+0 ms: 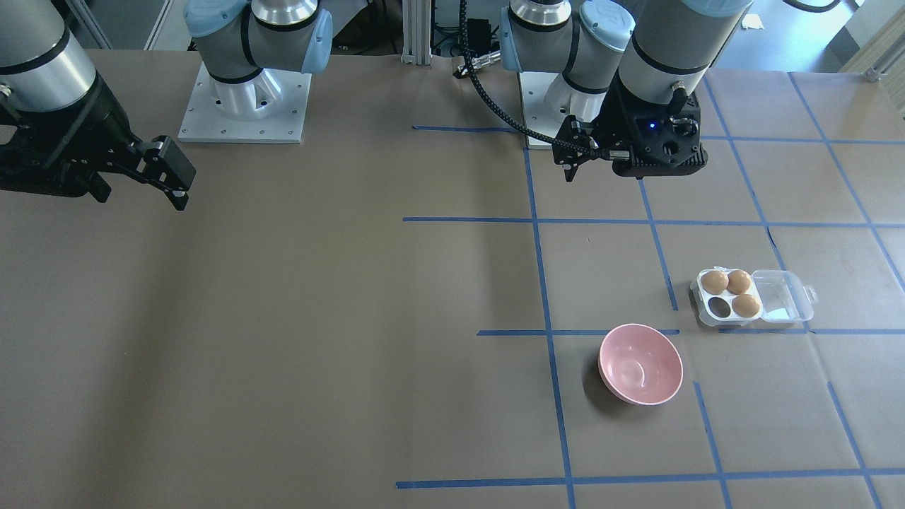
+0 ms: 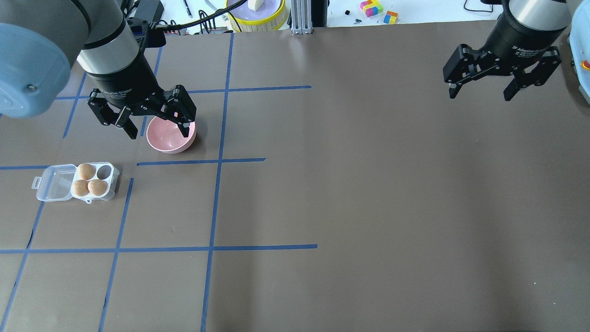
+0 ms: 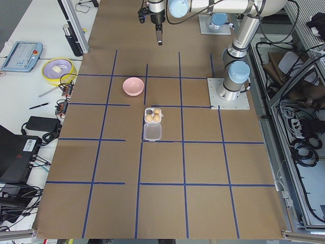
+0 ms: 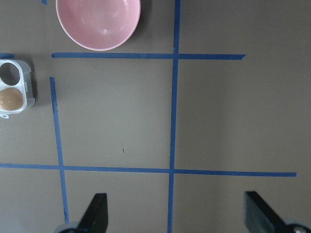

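A pink bowl sits empty on the taped table. Near it lies a clear egg carton, lid open, with three brown eggs and one empty cup. My gripper hangs high above the table; in the top view it overlaps the bowl's upper part. Its two fingers stand wide apart in the wrist view, open, with nothing between them.
A second arm hangs at the other side, over bare table. Blue tape lines divide the surface. The middle and other side of the table are clear. Items lie on a white surface beyond the table's edge.
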